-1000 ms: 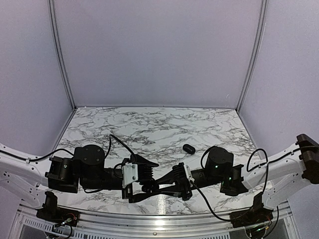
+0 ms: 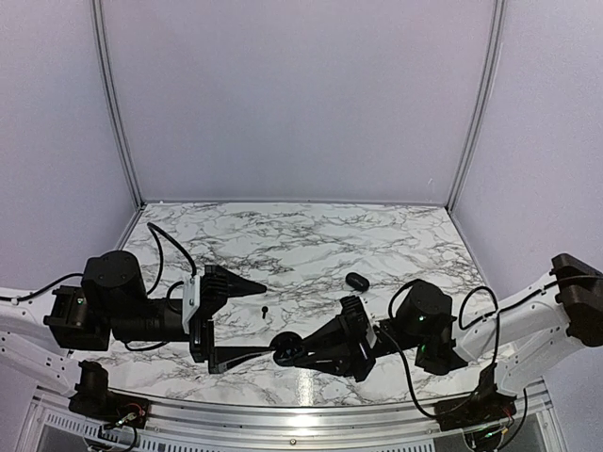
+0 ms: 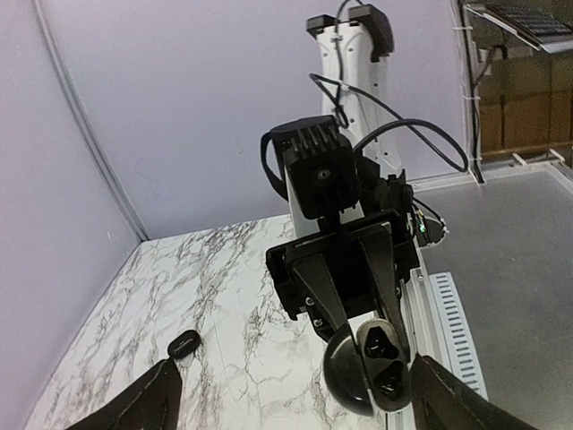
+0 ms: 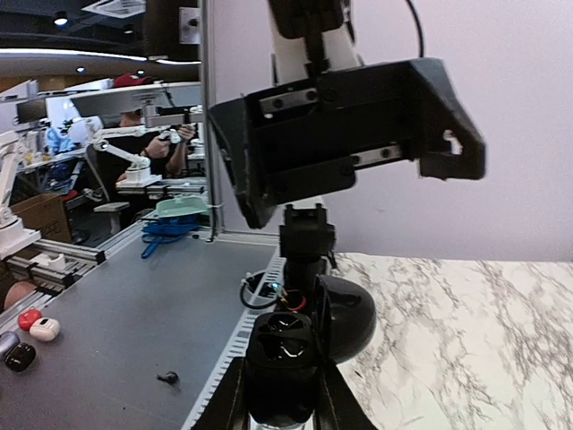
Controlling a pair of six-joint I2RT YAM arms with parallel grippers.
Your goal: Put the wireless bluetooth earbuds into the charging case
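Observation:
A round black charging case (image 3: 345, 374) is clamped by my right gripper, which is shut on it. Its lid (image 4: 351, 318) stands open beside the base (image 4: 283, 354). Dark hollows show inside the case in the left wrist view; whether they hold earbuds, I cannot tell. To the left of the case, my left gripper (image 2: 268, 321) is open, its lower finger (image 2: 236, 358) reaching close to the case in the top view. Between its fingers, seen from above, appears a small dark earbud-like piece (image 2: 265, 311), seemingly lying on the table.
A black oval object (image 2: 357, 282) lies on the marble table (image 2: 311, 235) behind the right gripper. The back of the table is clear. Outside the work area, several small cases and a dark piece (image 4: 167, 378) lie on a grey surface (image 4: 134, 331).
My left gripper has drawn back leftward from the case, and the small dark piece now shows between its fingers in the top view. The right arm and case have barely moved.

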